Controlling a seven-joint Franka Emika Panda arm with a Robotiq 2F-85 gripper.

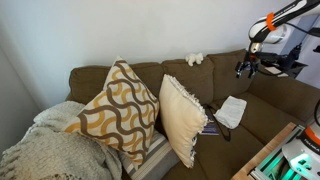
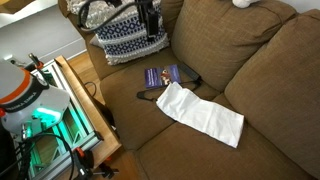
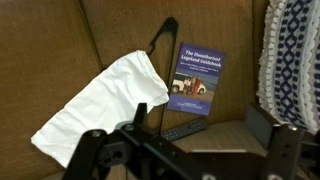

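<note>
My gripper hangs over the sofa, open, with nothing between its fingers. Exterior view 1 has the gripper point(image 1: 246, 69) at the right, well above the seat. Below it, a white cloth point(image 3: 105, 103) lies flat on the brown seat. Beside the cloth is a dark blue book point(image 3: 195, 76) with a picture on its cover. A black remote-like bar point(image 3: 184, 130) lies by the book's edge, and a thin black strap-like item point(image 3: 163, 38) lies between cloth and book. The cloth point(image 2: 203, 112) and book point(image 2: 160, 76) are also clear in exterior view 2.
A patterned knit pillow point(image 3: 292, 65) borders the book's side. A cream pillow point(image 1: 181, 120), a brown-and-white patterned pillow point(image 1: 118, 112) and a grey blanket point(image 1: 55, 152) fill the sofa's other end. White plush point(image 1: 195, 59) sits on the backrest. Open seat lies beyond the cloth point(image 2: 203, 112).
</note>
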